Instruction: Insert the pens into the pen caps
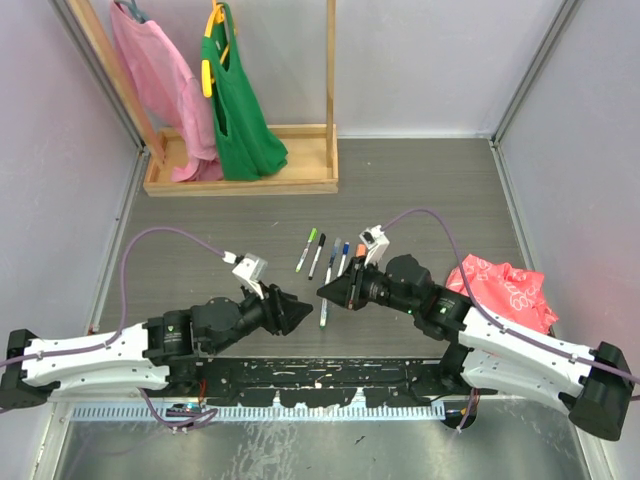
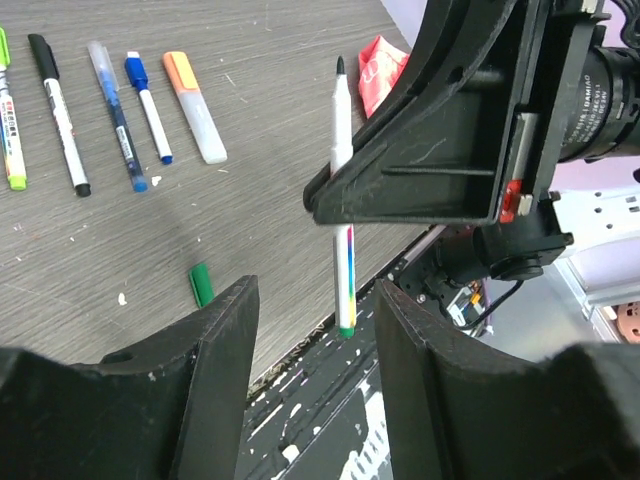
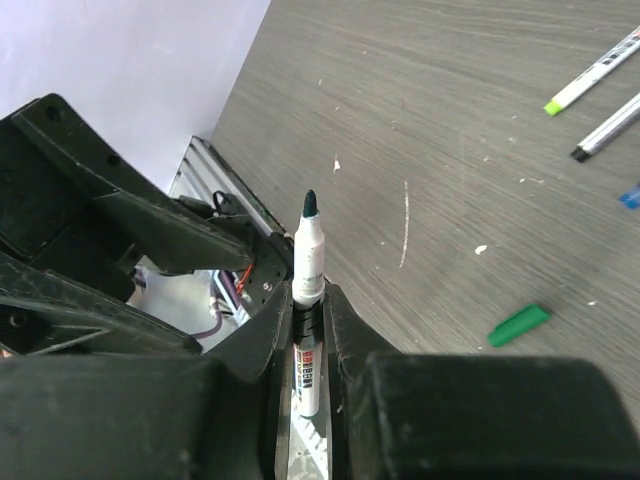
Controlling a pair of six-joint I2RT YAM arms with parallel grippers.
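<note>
My right gripper holds an uncapped white pen (image 2: 345, 280) upright, its dark tip up and green end down. My left gripper stands open just beside it, the pen between its fingertips as seen in the left wrist view, without visible grip on it. A green cap (image 3: 518, 323) lies on the table below. Several pens lie in a row farther back: green (image 2: 12, 135), black (image 2: 62, 130), clear blue (image 2: 125, 135), blue (image 2: 150, 110), and an orange-capped marker (image 2: 195, 110).
A wooden rack (image 1: 160, 183) with pink and green garments stands at the back left. A red bag (image 1: 510, 295) lies at the right. The table's front edge is just below both grippers.
</note>
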